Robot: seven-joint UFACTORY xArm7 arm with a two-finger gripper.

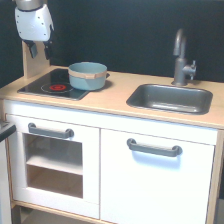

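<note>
At the upper left my gripper (40, 51) hangs down, its white body above and its dark fingers below. The fingers stand apart with nothing visible between them. A blue-grey pot (88, 77) with a tan handle is on the toy kitchen's counter, partly over the dark stovetop (50, 88). The gripper is above and to the left of the pot, clear of it.
A grey sink (170, 98) with a tall faucet (181, 58) is set into the right side of the wooden counter (118, 92). Counter space between pot and sink is free. Below are white cabinet doors (155, 184) with dark handles.
</note>
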